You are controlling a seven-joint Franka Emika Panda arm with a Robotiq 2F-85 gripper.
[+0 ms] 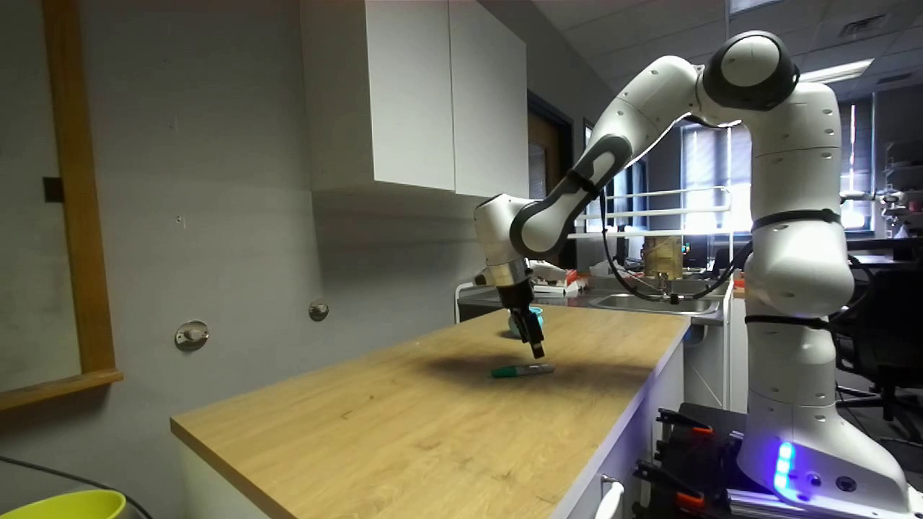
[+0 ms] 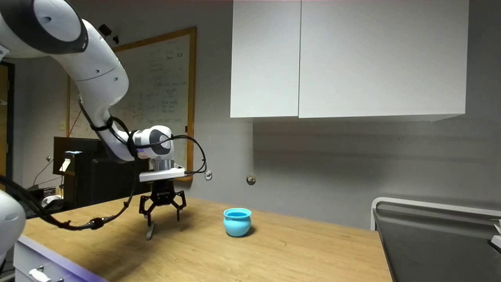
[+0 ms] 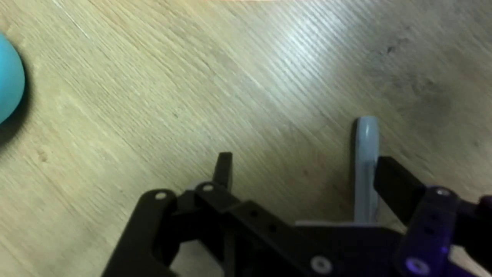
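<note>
A grey marker with a green cap (image 1: 506, 372) lies flat on the wooden counter, below my gripper (image 1: 533, 353). In the wrist view my gripper is open, its fingers wide apart; the marker's grey body (image 3: 367, 147) shows close beside the right finger, on its inner side. The marker's other end is hidden behind the gripper there. Exterior view 2 shows the open gripper (image 2: 164, 219) over the counter, with the marker's grey end (image 2: 150, 231) by the left fingertip. A turquoise pot (image 2: 237, 223) stands upright to the right of the gripper.
The wooden counter (image 2: 300, 251) is otherwise bare, with wide free room. White cabinets (image 1: 411, 95) hang above its wall side. A sink (image 1: 623, 302) lies beyond the far end.
</note>
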